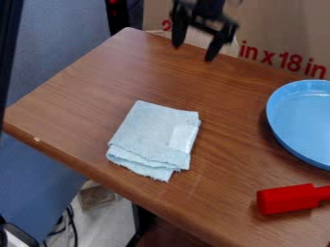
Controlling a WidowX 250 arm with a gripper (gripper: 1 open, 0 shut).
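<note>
My black gripper (194,48) hangs over the back of the wooden table at the top centre, blurred, its two fingers apart with nothing visible between them. A folded pale blue cloth (153,139) lies on the table's left-middle. A light blue plate (304,120) sits at the right edge, partly out of view. A red object (287,200), cut off by the frame, lies at the front right.
The wooden table (96,82) is clear at its back left and centre. A cardboard sheet (284,29) with printed sizes stands behind it. Cables show on the floor at the lower left.
</note>
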